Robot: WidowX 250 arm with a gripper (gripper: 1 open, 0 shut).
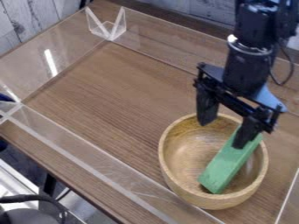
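My black gripper [228, 122] hangs over a round tan bowl [181, 157] at the lower right, its two fingers pointing down and spread apart. A green elongated block [222, 171] lies slantwise in the bowl, its upper end near or under the right finger. Nothing shows held between the fingers.
A clear plastic container or bracket [105, 19] stands at the back left. The wooden table [82, 87] is clear across the left and middle. A dark area lies past its edge at the lower left.
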